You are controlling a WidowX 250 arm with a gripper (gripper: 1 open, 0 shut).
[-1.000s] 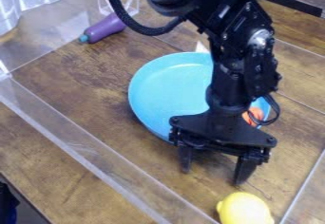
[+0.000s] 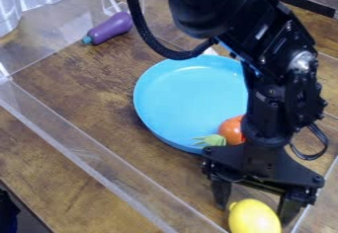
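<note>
My black gripper (image 2: 256,190) hangs low at the right of the camera view, open, its fingers just above and around the upper end of a yellow lemon-like object (image 2: 254,218) at the bottom edge. Behind my gripper, a blue plate (image 2: 179,99) lies on the wooden table, partly hidden by the arm, with an orange carrot with a pale green top at its near right.
A purple eggplant (image 2: 109,28) lies at the upper left beside a clear plastic wall (image 2: 99,168) that runs along the table (image 2: 66,99). The table's left part is otherwise clear.
My gripper has moved right and toward the camera, from beside the plate to over the yellow object. The carrot on the plate is now partly uncovered.
</note>
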